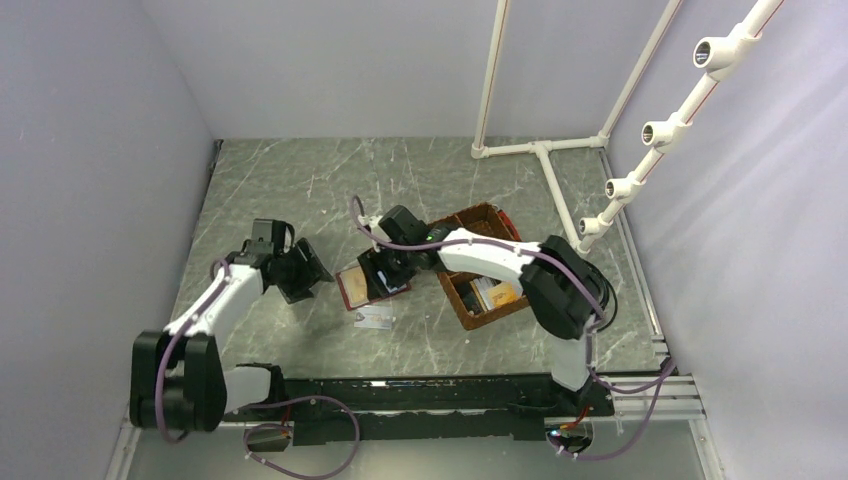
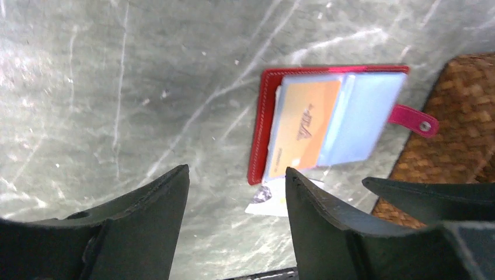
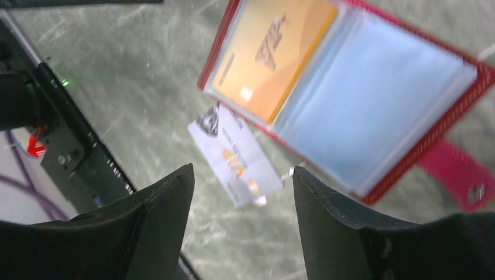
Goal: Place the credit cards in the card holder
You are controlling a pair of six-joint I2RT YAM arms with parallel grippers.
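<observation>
The red card holder (image 2: 254, 146) lies spread on the table with clear sleeves. In its left sleeve sits a gold card (image 3: 274, 52), almost wholly inside; the right sleeve (image 3: 379, 99) looks empty. A white card (image 3: 233, 153) lies on the table just below the holder's near edge. To the left of the holder, my left gripper (image 1: 305, 272) is raised and open, nothing between its fingers. Over the holder's right half hangs my right gripper (image 1: 380, 277), also open and empty; in the top view it hides part of the holder. The right wrist view is blurred.
A brown woven basket (image 1: 475, 318) with compartments and several cards stands right of the holder, partly under my right arm. Bare table (image 1: 300, 180) stretches behind and left of the holder. White pipes (image 1: 560, 195) stand at the back right.
</observation>
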